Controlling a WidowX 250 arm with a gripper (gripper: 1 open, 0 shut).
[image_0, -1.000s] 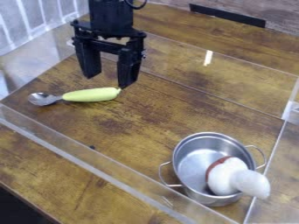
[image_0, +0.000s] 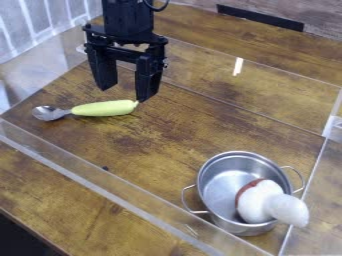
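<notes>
My black gripper (image_0: 126, 76) hangs over the upper left of the wooden surface, its two fingers pointing down and apart with nothing visible between them. Below it lies a silver spoon (image_0: 51, 113) with a thick pale yellow-green handle, its bowl at the left end. At the lower right a steel pot (image_0: 219, 178) with two handles holds a white rounded object (image_0: 283, 207) with a reddish-brown part.
Clear plastic walls border the wooden work area (image_0: 174, 135) along the left, front and right. The middle and upper right of the surface are free.
My gripper has shifted very slightly; the objects on the surface and in the pot look unchanged.
</notes>
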